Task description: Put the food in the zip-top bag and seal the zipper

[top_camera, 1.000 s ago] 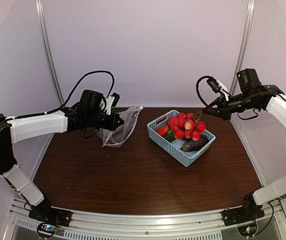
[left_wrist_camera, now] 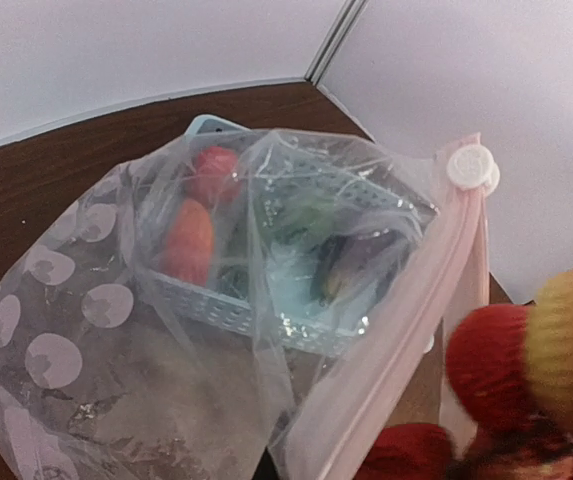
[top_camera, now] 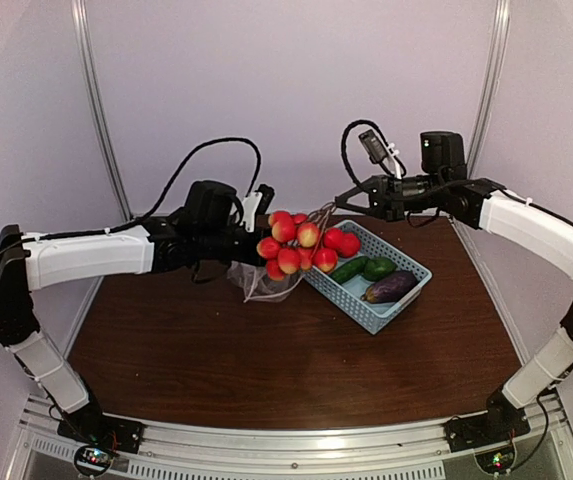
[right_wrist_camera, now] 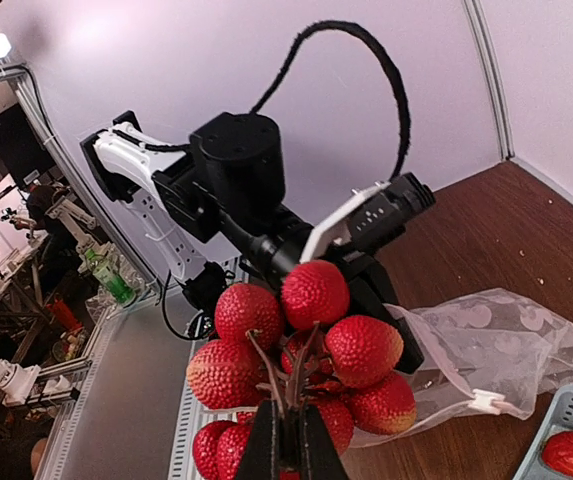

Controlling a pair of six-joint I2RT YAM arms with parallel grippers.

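A bunch of red-yellow fruit (top_camera: 296,243) hangs by its stems from my right gripper, which is shut on them. In the top view the bunch covers part of the clear zip top bag (top_camera: 258,284). My left gripper is shut on the bag's pink zipper edge (left_wrist_camera: 391,365), whose white slider (left_wrist_camera: 470,167) shows at the far end. Its fingertips are hidden behind the fruit from above. The bag is see-through, and I see no food inside it. In the left wrist view, blurred fruit (left_wrist_camera: 491,365) is beside the zipper edge.
A light blue basket (top_camera: 373,322) stands right of the bag, holding an eggplant (top_camera: 391,287), green vegetables (top_camera: 378,267) and a red item (top_camera: 348,245). The table's front half (top_camera: 266,370) is bare.
My right gripper has carried the fruit bunch up out of the basket and leftward to the bag. The left gripper has shifted slightly right with the bag.
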